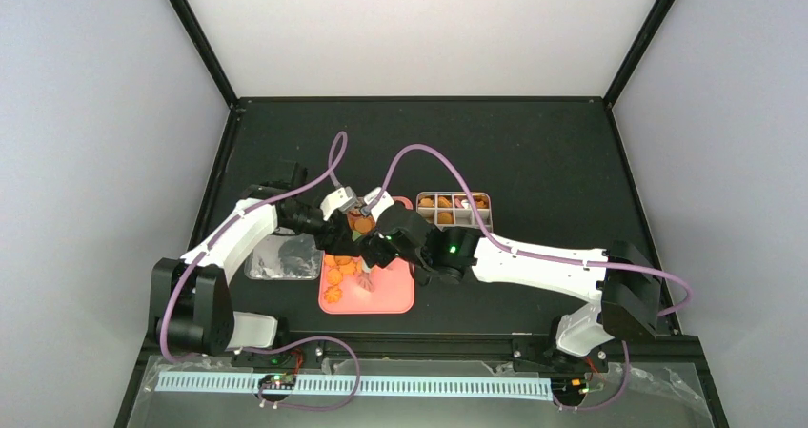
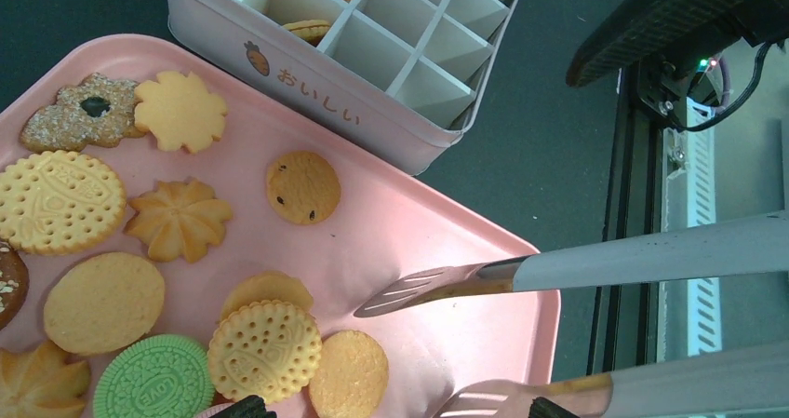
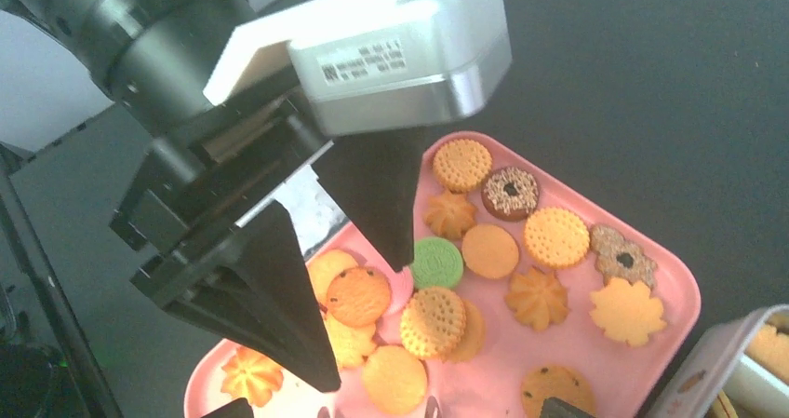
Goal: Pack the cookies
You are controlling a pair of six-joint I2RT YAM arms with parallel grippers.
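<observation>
Assorted cookies lie on the pink tray [image 1: 367, 302]. A green round cookie [image 2: 153, 381], a dotted biscuit [image 2: 265, 351] and a flower cookie [image 2: 180, 221] are among them. Tongs with fork-like ends are spread low over the tray; their tips [image 3: 434, 411] appear between my right gripper's fingers at the bottom of the right wrist view. The right gripper [image 1: 370, 253] appears to grip them, though the contact is hidden. My left gripper hangs above the cookies, fingers apart, nothing visible between them. The divided box [image 2: 312, 74] holds cookies in some compartments; others are empty.
A clear bag or tray [image 1: 283, 259] lies left of the pink tray, partly under the left arm. Both grippers are very close together over the tray. Behind them, the dark table [image 1: 534, 152] is bare.
</observation>
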